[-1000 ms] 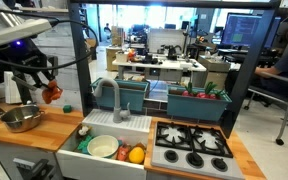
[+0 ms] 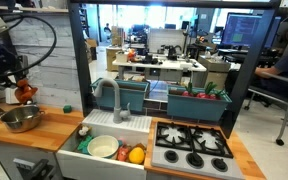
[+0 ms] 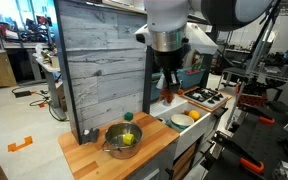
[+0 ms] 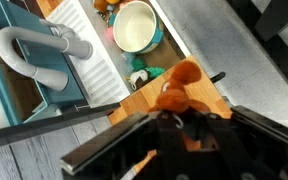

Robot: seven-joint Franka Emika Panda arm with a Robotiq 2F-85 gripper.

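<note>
An orange-brown item of uneven shape extends from my gripper, which is shut on it. Exactly what it is, I cannot tell. In exterior view 1 this orange item hangs in line with the metal pot, higher up. Exterior view 2 puts the held item to the right of the pot and above the counter. Something yellow-green lies inside the pot there. The white arm hides part of the gripper.
A sink beside the pot's counter holds a pale bowl and several coloured items. A curved faucet rises behind it. A stove stands farther right. The wooden counter between pot and sink is mostly clear.
My gripper, with the orange item, has moved left, coming into line with the pot in exterior view 1. Pot and sink look unmoved.
</note>
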